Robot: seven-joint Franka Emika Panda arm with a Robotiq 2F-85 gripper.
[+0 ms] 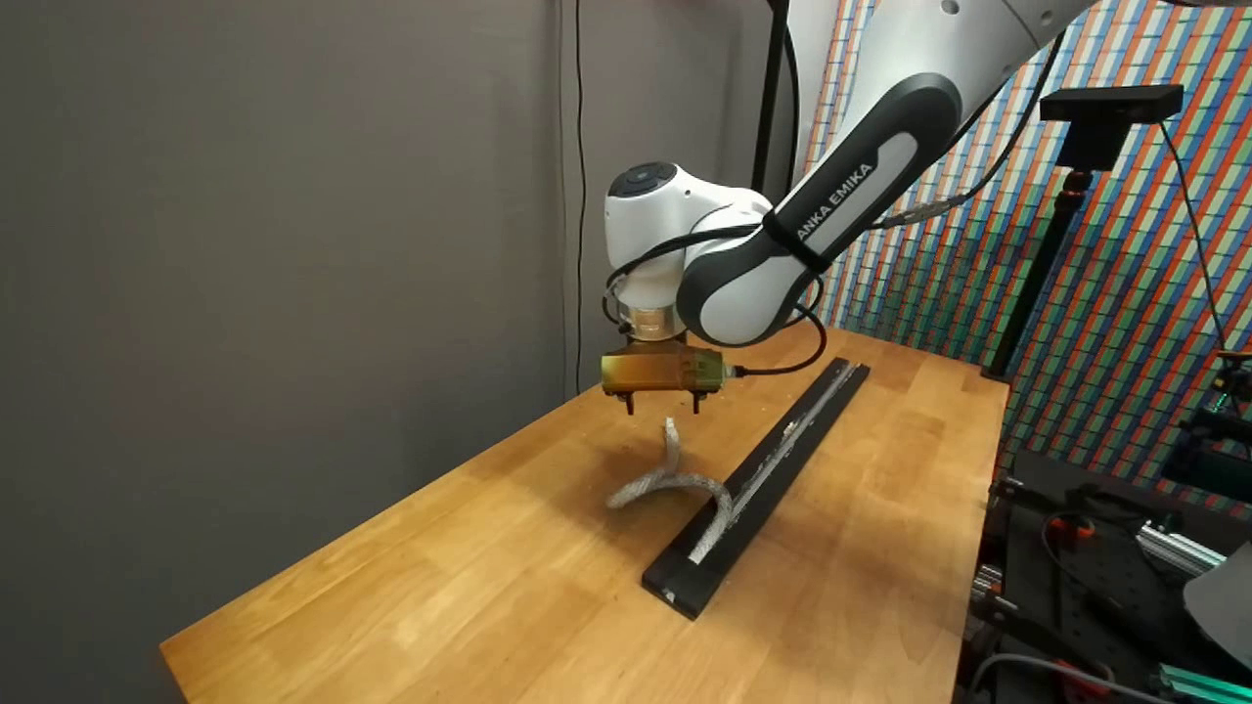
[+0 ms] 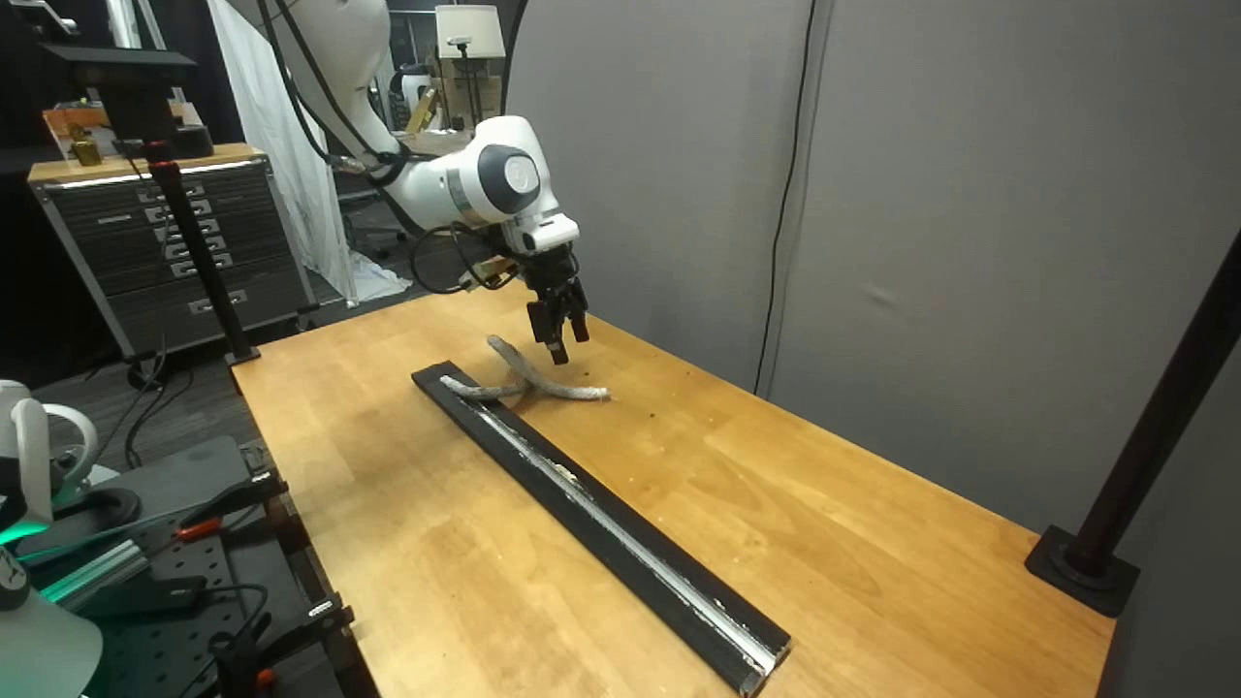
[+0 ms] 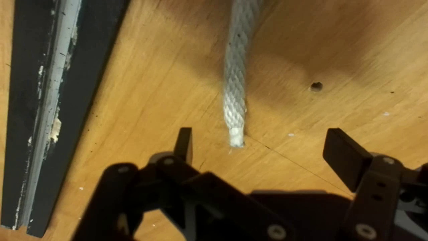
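A pale grey braided rope (image 1: 700,482) lies in a loose curve, partly on the wooden table (image 1: 528,534) and partly over the near end of a black channel bar (image 1: 783,460) in exterior view 1. My gripper (image 1: 663,407) hangs above the table, pointing down, apart from the rope. In exterior view 2 the gripper (image 2: 560,349) stands just behind the rope (image 2: 541,379). The wrist view has the fingers wide apart, the gripper open with nothing gripped. One white rope end (image 3: 236,136) shows below, between the two fingers in that view.
The black bar (image 2: 605,529) with its pale central groove runs along the table. A grey partition (image 1: 352,211) stands close behind the table's edge. A black post (image 2: 1088,547) rises at a table corner. Much of the tabletop is bare.
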